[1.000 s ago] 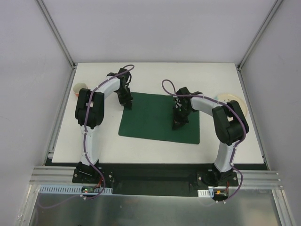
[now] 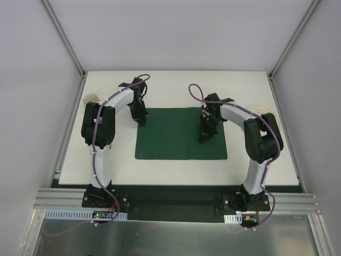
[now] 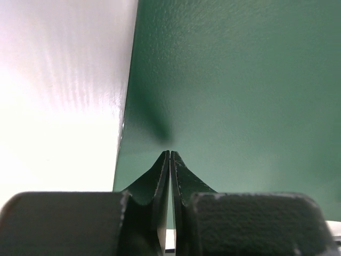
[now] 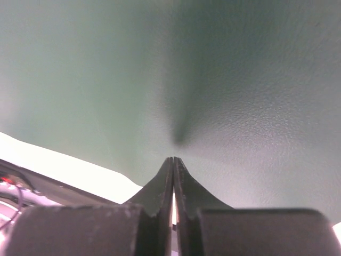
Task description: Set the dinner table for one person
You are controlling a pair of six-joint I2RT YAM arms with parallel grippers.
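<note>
A dark green placemat (image 2: 169,133) lies nearly square to the white table. Over its upper left edge is my left gripper (image 2: 141,121); in the left wrist view its fingers (image 3: 184,178) are almost together, with only a thin slit and nothing between them. My right gripper (image 2: 203,137) is over the mat's right half, its fingertips (image 4: 178,168) pressed together and empty. A pale cup (image 2: 90,99) stands at the table's far left. On the far right sits a cream plate (image 2: 274,114), partly covered by the right arm.
The bare white table (image 2: 181,89) is free behind the mat, and a clear strip runs along its front. Both arms reach in from the front edge, hiding parts of the left and right sides.
The mat has turned slightly and now lies straighter, its front left corner lower in view. The right gripper has moved right and a little up; the left gripper has shifted slightly left.
</note>
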